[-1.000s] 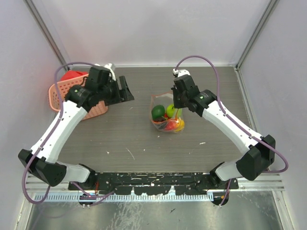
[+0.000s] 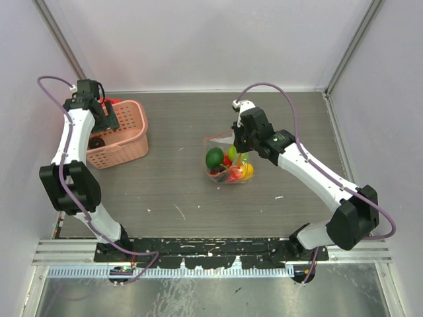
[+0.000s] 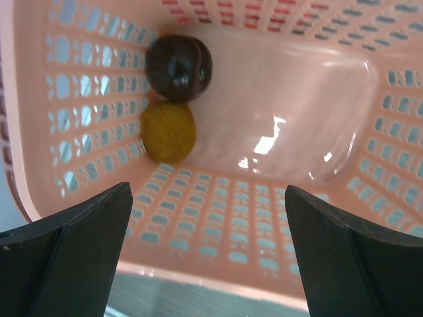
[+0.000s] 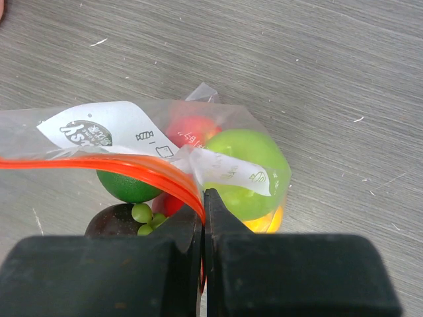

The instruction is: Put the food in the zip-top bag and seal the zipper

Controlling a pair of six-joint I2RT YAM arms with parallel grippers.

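Observation:
A clear zip top bag (image 2: 225, 142) stands open mid-table, holding a green avocado (image 2: 214, 157), a dark round item, a green apple (image 4: 244, 165) and red and yellow pieces. My right gripper is shut on the bag's orange rim (image 4: 132, 165), at the bag's right side. Over the pink basket (image 2: 134, 146) at the far left, my left gripper (image 2: 114, 120) stands open, pointing down into it. Between its fingers there is no food, but ahead of them there is. Inside the basket, a dark round food (image 3: 177, 68) and a brownish-yellow round food (image 3: 168, 132) lie against one wall.
The basket's perforated walls (image 3: 86, 86) stand below the left gripper. Something red (image 2: 109, 101) shows at the basket's back edge. Bare table (image 2: 175, 191) separates the basket from the bag.
My left gripper has swung left from the open table near the bag to over the basket. The right arm sinks slightly, and the bag's rim tips a little lower.

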